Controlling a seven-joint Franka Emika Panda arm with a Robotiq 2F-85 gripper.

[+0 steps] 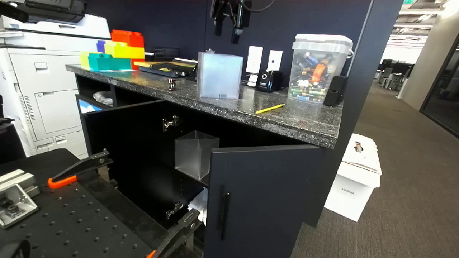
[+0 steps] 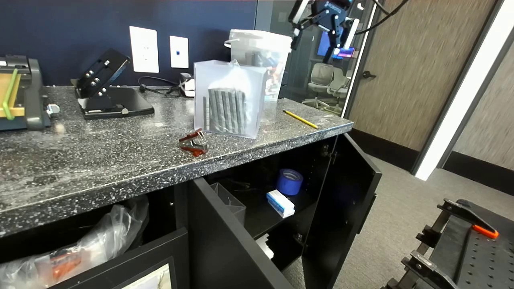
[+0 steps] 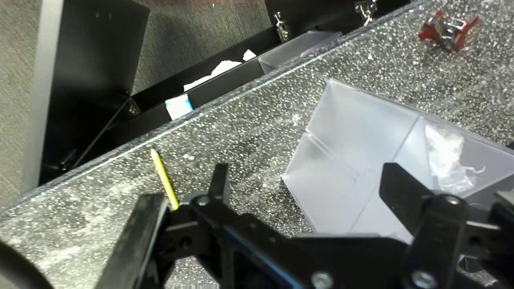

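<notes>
High above the right part of the counter, my gripper (image 1: 227,38) stands open with nothing between its fingers. Seen from the wrist, the gripper is spread wide over the counter, one finger near a yellow pencil (image 3: 164,178), the other in front of a clear plastic bin (image 3: 356,130). That bin (image 2: 202,101) stands upright on the counter and holds a clear bag with grey strips (image 2: 227,110). The pencil (image 1: 270,109) lies flat to the bin's right. A dark red staple remover (image 2: 193,143) sits near the counter's front edge.
A lidded tub of batteries (image 1: 316,68) stands at the counter's right end. Below, two cabinet doors hang open; blue tape (image 2: 289,181), a small white box (image 2: 280,203) and another clear bin (image 1: 193,154) are inside. A hole punch (image 2: 111,91) is farther back.
</notes>
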